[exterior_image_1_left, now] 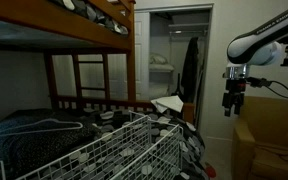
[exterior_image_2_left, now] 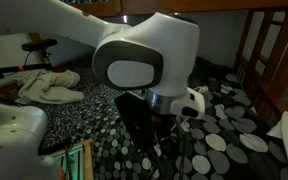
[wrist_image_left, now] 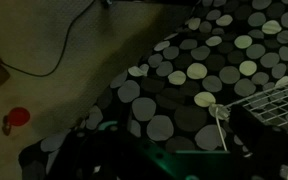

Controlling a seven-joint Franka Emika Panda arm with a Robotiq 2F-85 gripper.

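My gripper (exterior_image_1_left: 229, 105) hangs at the right in exterior view 1, pointing down in front of a tan armchair (exterior_image_1_left: 267, 135). In the wrist view its dark fingers stand apart along the bottom, and I see nothing held between them. Below lies a dark cloth with grey and pale dots (wrist_image_left: 154, 105), and a white wire basket (wrist_image_left: 269, 103) reaches in from the right. Exterior view 1 shows the same basket (exterior_image_1_left: 124, 150) large in front, beside the dotted bedding. The arm fills much of exterior view 2, where the fingertips are hard to make out.
A wooden bunk bed (exterior_image_1_left: 59, 38) stands at the left, with a dark bundle (exterior_image_1_left: 44, 147) on the lower bed. White cloth (exterior_image_1_left: 168, 104) lies near the bed's end. A red round thing (wrist_image_left: 19, 116) and a cable (wrist_image_left: 54, 65) lie on the floor.
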